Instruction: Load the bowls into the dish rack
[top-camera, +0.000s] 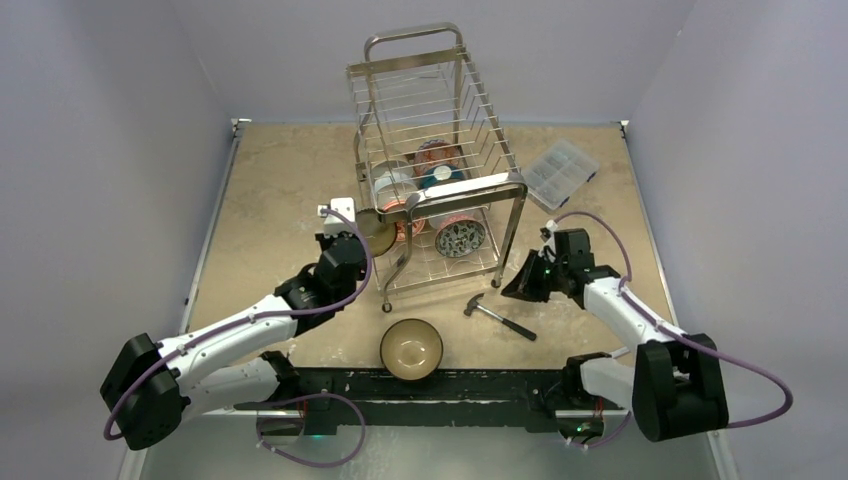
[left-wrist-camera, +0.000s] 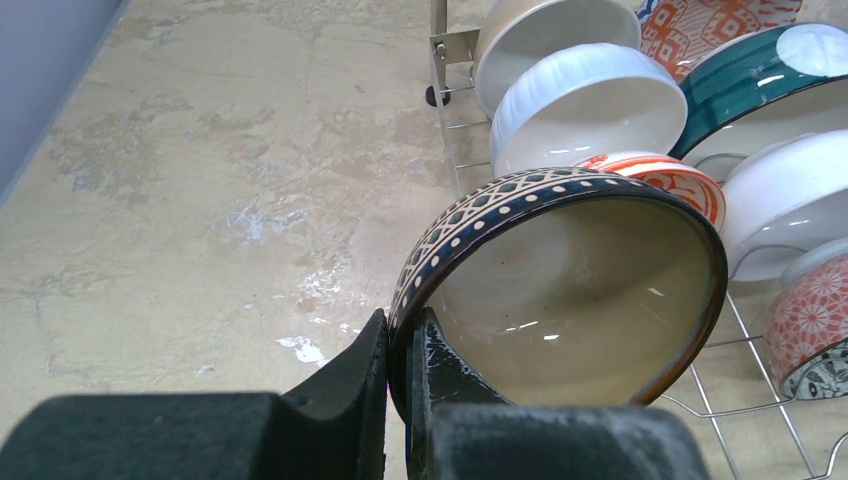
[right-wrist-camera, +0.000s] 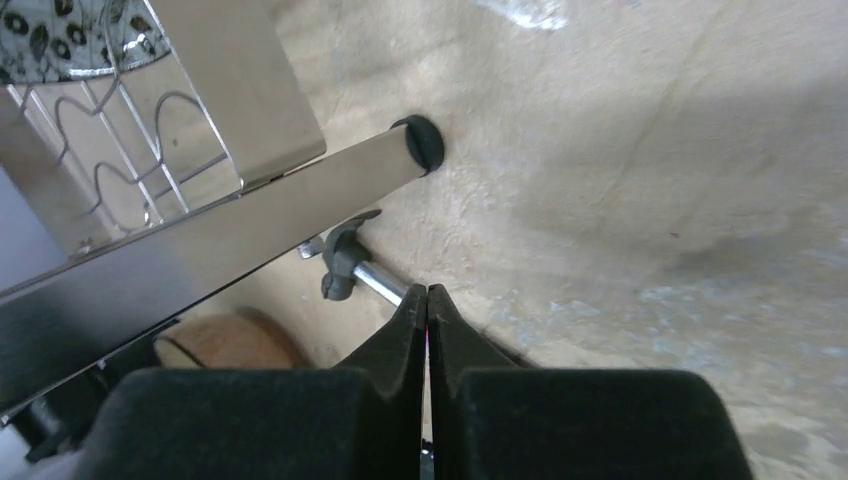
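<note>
My left gripper is shut on the rim of a bowl (left-wrist-camera: 590, 290) with a beige inside and a dark patterned band. In the top view this bowl (top-camera: 376, 233) is tilted at the left side of the dish rack (top-camera: 465, 188), by its lower tier. On that tier stand several bowls, among them a white one (left-wrist-camera: 600, 105), a teal one (left-wrist-camera: 790, 70) and a pink patterned one (left-wrist-camera: 815, 320). A second beige bowl (top-camera: 411, 349) lies in front of the rack. My right gripper is shut, nothing between its fingertips, right of the rack's front leg.
A hammer (top-camera: 500, 317) lies in front of the rack, close to my right gripper. Behind that gripper is a clear divided box (top-camera: 561, 174). Bare floor stretches along the rack's left side. The upper tier is empty.
</note>
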